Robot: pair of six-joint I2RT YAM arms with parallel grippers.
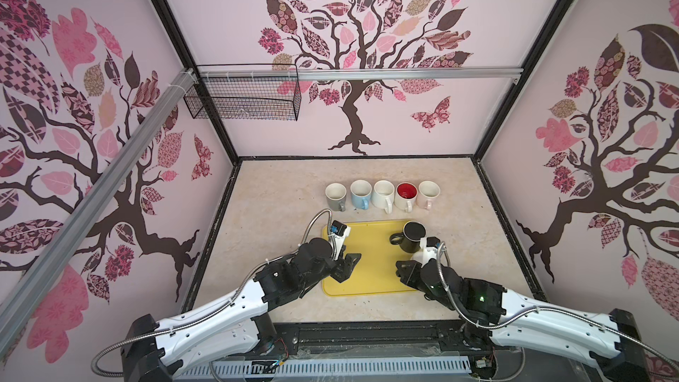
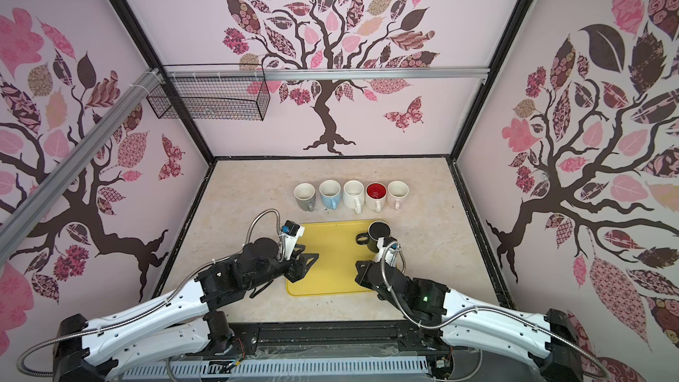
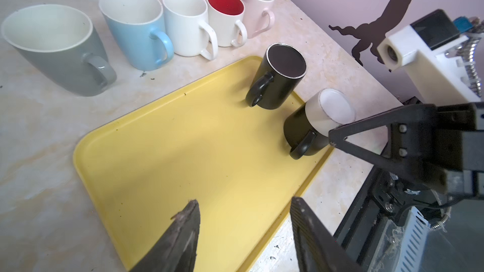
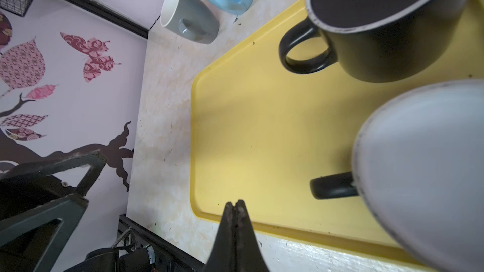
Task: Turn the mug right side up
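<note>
A black mug with white disc-like top rests on the tray's right, black handle low; in the right wrist view it fills the lower right (image 4: 418, 166). An upright black mug (image 3: 274, 83) stands behind it. My left gripper is apart, over the left part of the yellow tray (image 3: 186, 141), fingers spread, empty. My right gripper is shut, nothing visible between its fingertips, just beside the white-topped mug.
Five mugs stand in a row behind the tray, from grey (image 1: 336, 196) to pale pink (image 1: 428, 194). A wire basket (image 1: 244, 99) hangs at the upper left. The tray's left part is clear.
</note>
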